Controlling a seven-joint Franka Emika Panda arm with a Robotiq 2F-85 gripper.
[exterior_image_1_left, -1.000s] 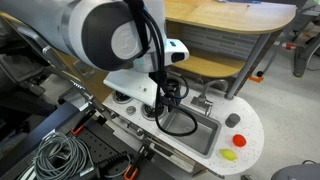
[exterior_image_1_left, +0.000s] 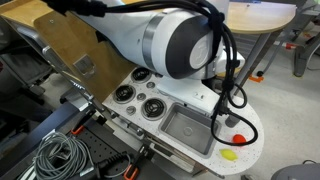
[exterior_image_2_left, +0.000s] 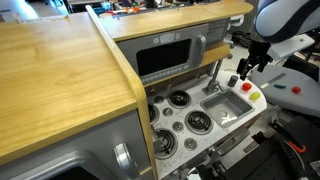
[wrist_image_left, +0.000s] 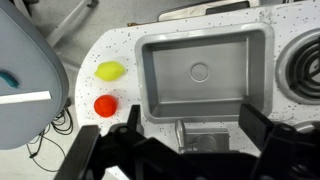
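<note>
My open gripper hangs over the counter beside the sink, its dark fingers wide apart at the bottom of the wrist view and not touching anything I can see. In exterior view 2 the gripper (exterior_image_2_left: 262, 66) is high above the counter's right end. Below it, the grey sink (wrist_image_left: 155, 75) looks empty. A red round item (wrist_image_left: 106, 106) and a yellow lemon-like item (wrist_image_left: 110, 71) lie on the white speckled counter outside the sink. The same red item (exterior_image_1_left: 239, 141) and yellow item (exterior_image_1_left: 229, 155) show in exterior view 1.
The faucet (wrist_image_left: 181, 133) rises at the sink's edge. A small dark cup (exterior_image_2_left: 233, 80) stands near the red item. Stove burners (exterior_image_2_left: 199, 122) adjoin the sink, with a microwave (exterior_image_2_left: 170, 58) behind them. A wooden shelf top (exterior_image_2_left: 180, 20) overhangs the back.
In exterior view 1 the arm has swung right, from above the burners to beyond the sink's near part. The red and yellow items have stayed in place.
</note>
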